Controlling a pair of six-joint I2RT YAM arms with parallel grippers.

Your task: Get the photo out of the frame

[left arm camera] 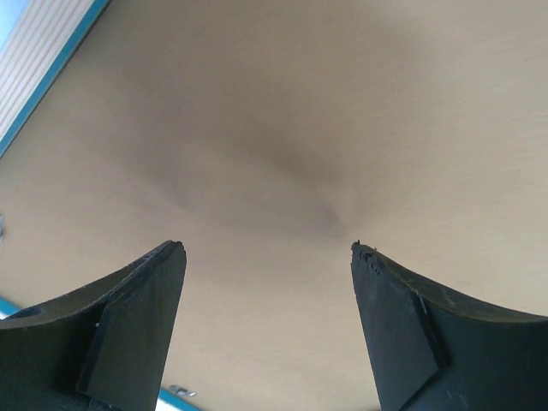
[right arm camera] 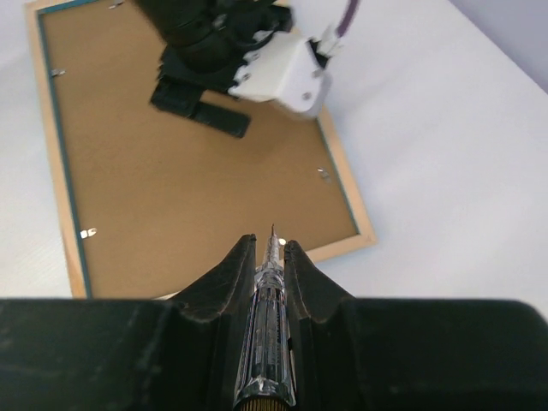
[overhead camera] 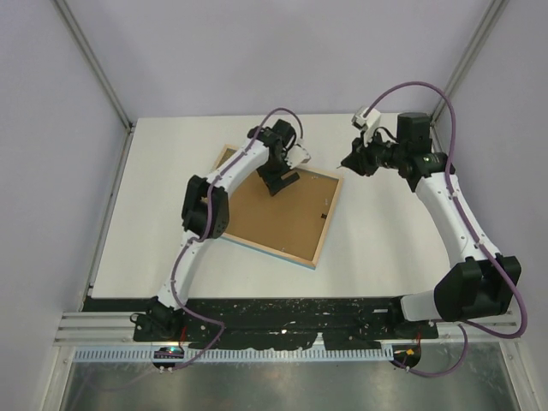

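The picture frame [overhead camera: 330,224] lies back side up on the white table, its wooden rim surrounding a brown backing board [overhead camera: 278,216]. No photo shows; the board covers the inside. Over the upper part of the board is my left gripper [overhead camera: 278,181], its fingers [left arm camera: 137,334] well apart with only bare board in view between them. Beyond the frame's right corner stands my right gripper [overhead camera: 347,164], shut on a thin pointed metal tool [right arm camera: 267,334]. The tool's tip points toward the frame in the right wrist view, seemingly clear of it.
Small metal tabs [right arm camera: 89,232] sit along the inner edge of the rim. A blue-edged white strip [left arm camera: 47,60] crosses the corner of the left wrist view. White table [overhead camera: 390,248] lies bare to the right of the frame and on its left.
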